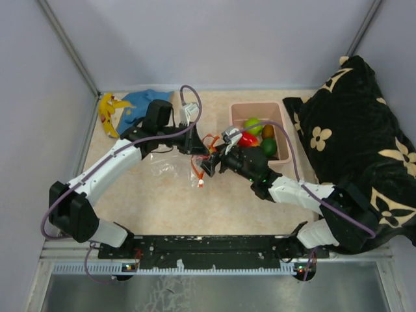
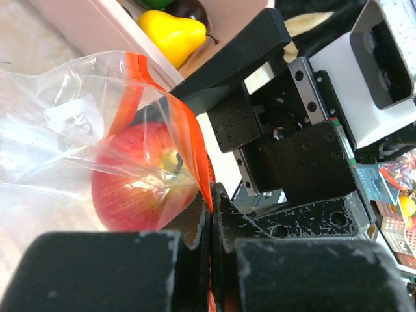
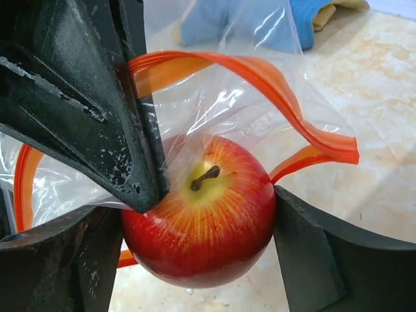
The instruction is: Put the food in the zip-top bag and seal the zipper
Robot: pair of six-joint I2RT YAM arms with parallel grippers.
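Note:
A red apple sits at the mouth of the clear zip top bag, which has an orange zipper edge. In the left wrist view, the apple shows through the plastic. My left gripper is shut on the bag's orange rim, and a black finger of it overlaps the apple's upper left in the right wrist view. My right gripper is open wide, its fingers on either side of the apple and close against it. From above, both grippers meet over the bag, largely hiding the apple.
A pink box at back right holds a green fruit, a red one and others. A blue cloth with a yellow patterned part lies at back left. Dark floral fabric lies right; the table front is clear.

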